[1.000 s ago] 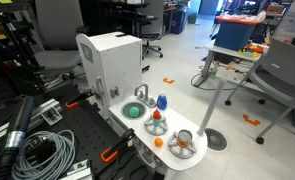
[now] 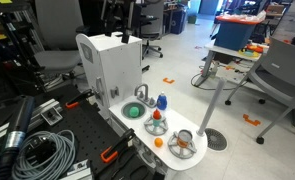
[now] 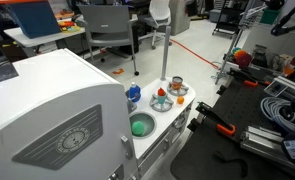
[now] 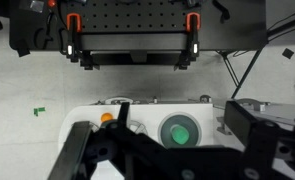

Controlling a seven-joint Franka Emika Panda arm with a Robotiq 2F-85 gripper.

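My gripper is at the bottom of the wrist view, its dark fingers spread apart with nothing visible between them. In exterior view 1, part of the dark arm point(image 2: 117, 18) shows above the white cabinet point(image 2: 111, 65). Below is a white toy kitchen counter with a round sink holding something green point(image 2: 134, 110); the wrist view shows this green thing point(image 4: 180, 133) too. A blue bottle point(image 2: 162, 102) stands behind the burners. Something red point(image 2: 157, 114) sits on one burner and a small metal pot point(image 2: 184, 136) on the other. An orange ball point(image 2: 159, 141) lies near the counter's front.
Along the counter's front runs a black table point(image 2: 77, 130) with a coiled grey cable point(image 2: 45, 155) and orange-and-black clamps point(image 2: 117, 149). The tall cabinet stands at the sink's end. Chairs and a blue cart point(image 2: 235, 35) are farther back.
The dark arm has come into view at the top of exterior view 1, above the white cabinet. The items on the counter have not moved.
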